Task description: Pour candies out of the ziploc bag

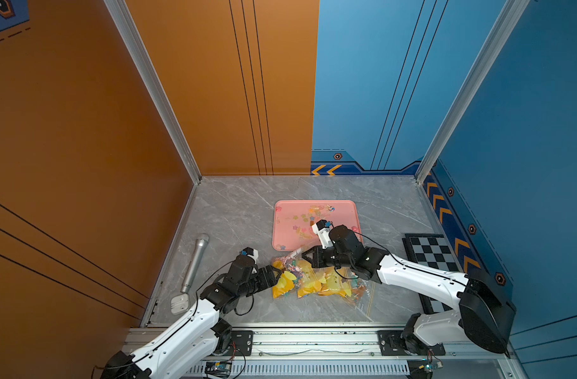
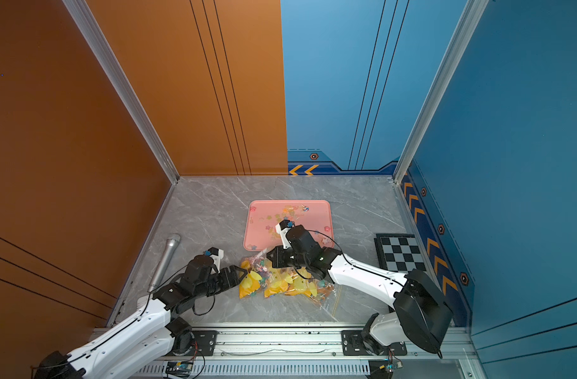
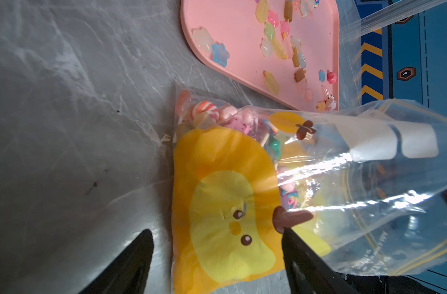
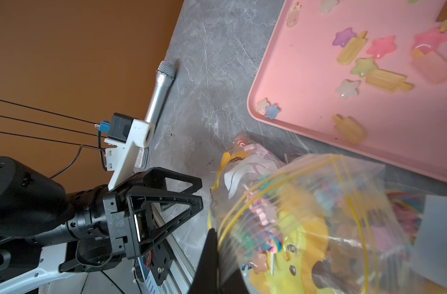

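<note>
Several yellow character-print ziploc bags of candies (image 3: 223, 205) lie on the grey table in front of a pink tray (image 4: 301, 98) scattered with small candy pieces. My right gripper is shut on the clear top of one bag (image 4: 301, 220), which rises and bunches at its fingertips, with the yellow seal lines showing. My left gripper stands open at the left end of the bags, its fingers either side of the yellow chick print, with nothing gripped.
A silver microphone (image 1: 193, 265) lies at the left. A checkerboard (image 2: 399, 252) sits at the right. Bare table surrounds the tray at the back and left; the front rail runs just below the bags.
</note>
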